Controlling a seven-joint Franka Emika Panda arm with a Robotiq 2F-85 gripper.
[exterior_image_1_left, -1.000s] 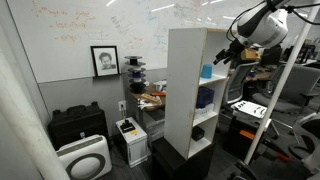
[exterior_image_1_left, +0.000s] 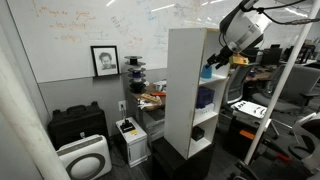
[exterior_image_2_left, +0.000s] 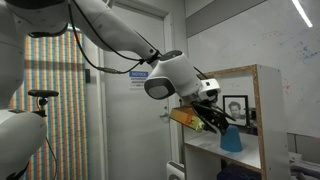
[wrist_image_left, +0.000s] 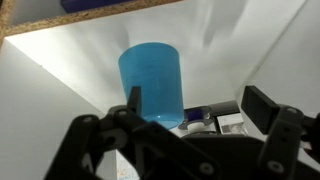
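A blue cup-like object (wrist_image_left: 152, 82) stands on the upper shelf of a white bookcase, close to its wooden front edge. In the wrist view it lies between my two spread fingers, nearer the left one. My gripper is open and holds nothing. From the second exterior view, the gripper (exterior_image_2_left: 212, 121) is at the shelf opening, just in front of the blue object (exterior_image_2_left: 231, 139). In the first exterior view the blue object (exterior_image_1_left: 206, 72) is partly covered by the gripper; whether the fingers touch it I cannot tell.
The bookcase's side panel (exterior_image_1_left: 182, 90) and top board bound the shelf closely. A dark blue bin (exterior_image_1_left: 205, 97) sits on the shelf below. A framed portrait (exterior_image_1_left: 104, 60) hangs on the whiteboard wall behind. An office chair (exterior_image_1_left: 292, 85) stands at the right.
The arm has moved left and toward the shelf, bringing my gripper from outside the bookcase to the blue object. The blue object has stayed in place.
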